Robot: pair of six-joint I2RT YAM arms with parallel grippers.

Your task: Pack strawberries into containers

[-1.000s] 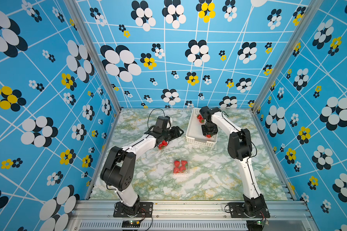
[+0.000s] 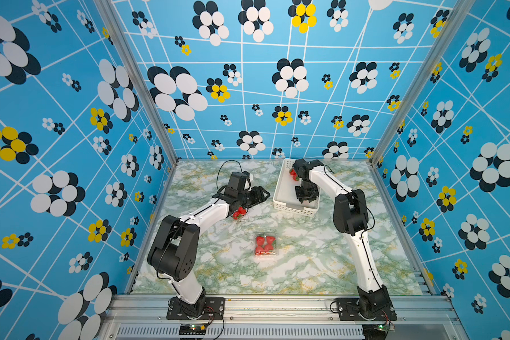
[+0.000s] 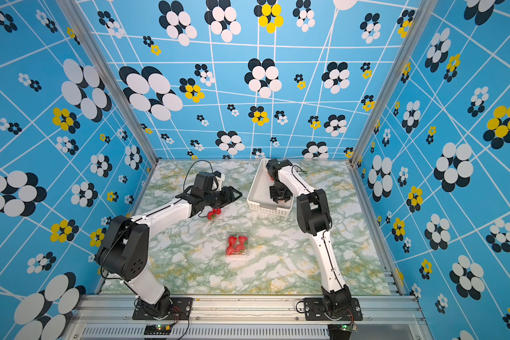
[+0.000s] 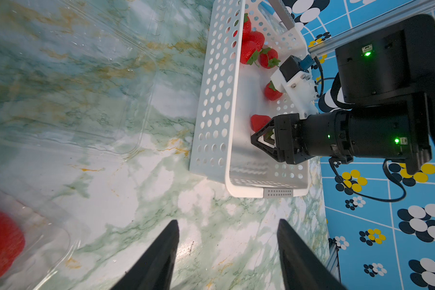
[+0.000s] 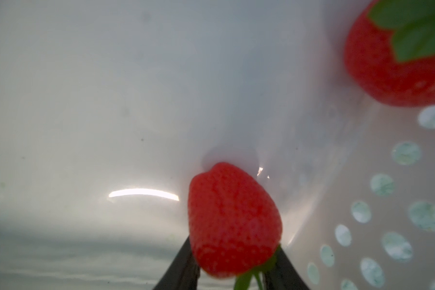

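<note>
My right gripper is down inside the white perforated basket (image 4: 211,111), its fingers at either side of a strawberry (image 5: 233,217); whether they grip it is unclear. Another strawberry (image 5: 391,67) lies nearby, and several more (image 4: 249,50) are at the basket's far end. My left gripper stands open left of the basket, nothing between its fingers. Under and in front of it, red strawberries (image 2: 238,212) show in a clear container, partly hidden by the arm. A clear box (image 2: 265,244) holding several strawberries sits on the front middle of the table.
The clear container under the left arm lies left of the basket in the left wrist view. The marble table (image 2: 351,255) has free room at the front right and front left. Patterned blue walls and metal rails border it.
My right gripper has moved slightly lower and to the left within the basket, now covering more of the strawberry below it. The left arm looks still.
</note>
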